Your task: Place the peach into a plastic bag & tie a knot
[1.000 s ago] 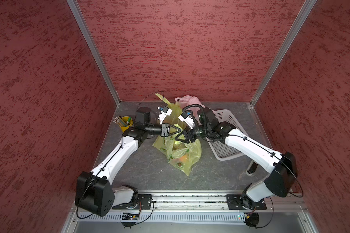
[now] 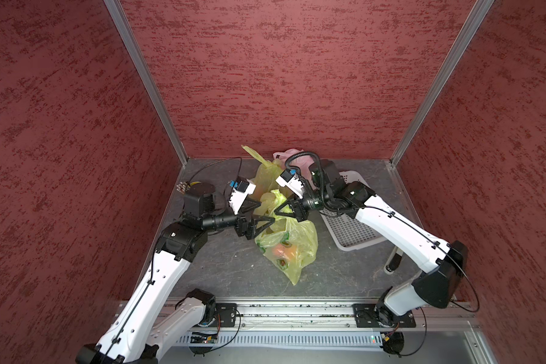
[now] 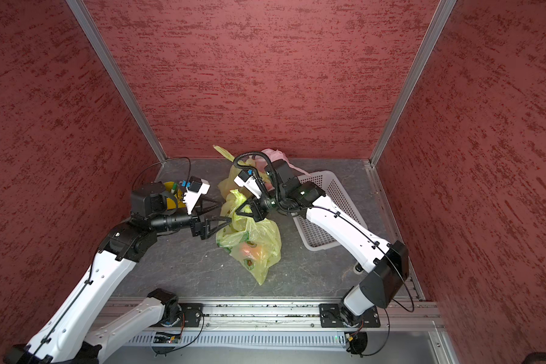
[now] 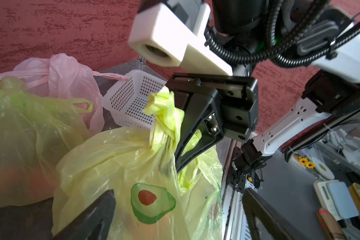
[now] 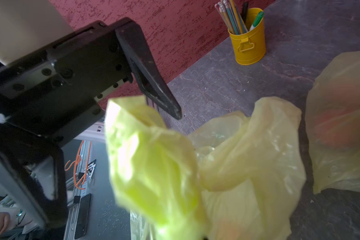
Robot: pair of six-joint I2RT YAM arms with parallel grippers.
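The translucent yellow-green bag (image 2: 301,237), with avocado prints, hangs from my right gripper (image 2: 278,211), which is shut on its bunched neck. Orange-red peach colour (image 2: 285,250) shows through the lower part. In the left wrist view, a twisted tuft (image 4: 164,110) of the bag stands up beside the right gripper's black finger (image 4: 196,132). My left gripper (image 2: 267,213) is open to the left of the bag, its fingers wide apart and nothing held between them. In the right wrist view, the bag's bright tuft (image 5: 148,160) hides most of the right gripper's own fingers.
A second yellow bag (image 5: 344,120) with reddish fruit and a pink bag (image 4: 74,88) stand behind. The white perforated basket (image 2: 353,233) is on the right, a yellow pencil bucket (image 5: 250,44) on the left. The front of the table (image 2: 224,273) is clear.
My left gripper has opened, drawn back left toward the front and tilted, leaving the bag's tuft free. The right gripper has risen a little with the bag; the bag's lower part has shifted slightly.
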